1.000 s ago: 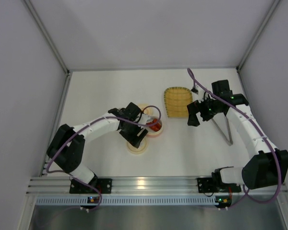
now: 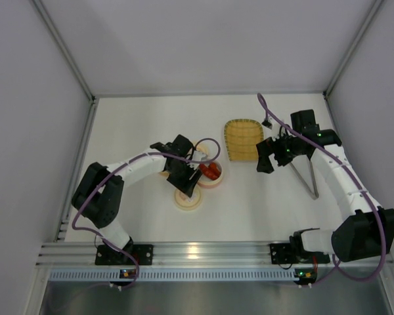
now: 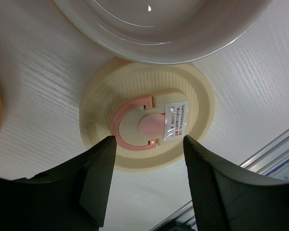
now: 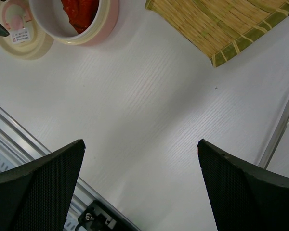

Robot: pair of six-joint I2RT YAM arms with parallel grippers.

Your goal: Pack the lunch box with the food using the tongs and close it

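Note:
A round cream lid (image 3: 198, 91) with a pink half-ring clasp and a printed label lies flat on the table, left of centre in the top view. Above it, my left gripper points down with its fingers apart at the lid's near side, and nothing is held between them. A cream and pink bowl (image 4: 113, 21) stands against the lid's far right side, its wall partly over the lid's edge. Red food (image 4: 81, 13) sits in the bowl. To the right, my right gripper is open and empty above the table.
A greenish woven bamboo mat (image 2: 243, 136) lies at the back, right of the bowl. Silver cutlery (image 4: 281, 127) rests on the far right. Another pale yellow round piece (image 2: 201, 148) shows behind the left gripper. The front middle of the table is clear.
My left wrist has shifted slightly toward the back, and its arm has moved a little to the right. The bowl, mat and right arm look unmoved.

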